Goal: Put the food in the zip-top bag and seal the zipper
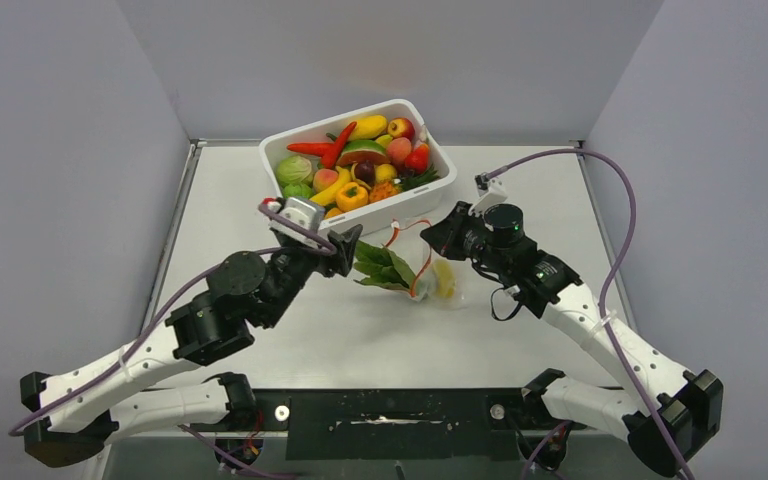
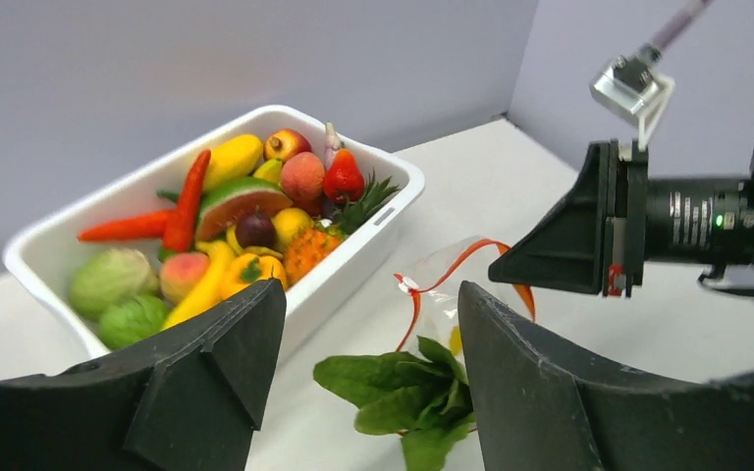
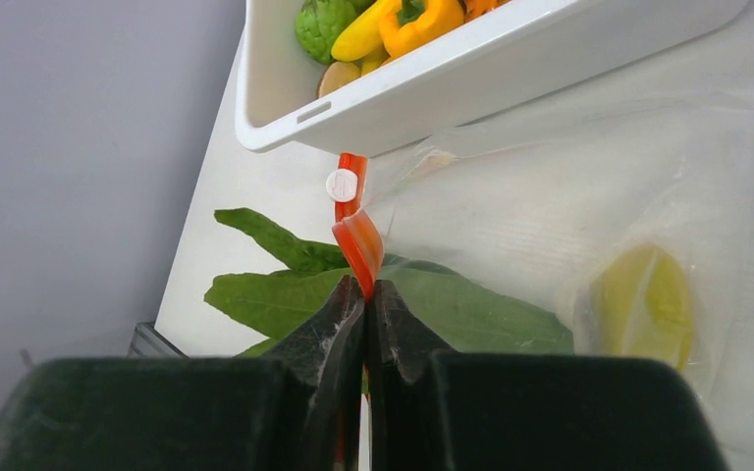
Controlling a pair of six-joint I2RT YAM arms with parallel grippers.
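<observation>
The clear zip bag (image 3: pixel 540 186) has an orange zipper strip, and my right gripper is shut on that strip. A yellow food item (image 3: pixel 645 304) lies inside the bag. Bunched green leaves (image 2: pixel 393 388) sit at the bag's left side, partly hanging outside its mouth and partly seen through the plastic. My left gripper hangs up and left of the bag, open, with nothing between its fingers; in the top view (image 1: pixel 345 250) it is near the bin's front edge.
A white bin (image 1: pixel 280 140) full of toy produce stands at the back, close behind the bag. The table is clear at left, back right and in front (image 1: pixel 360 350). Grey walls bound the sides and back.
</observation>
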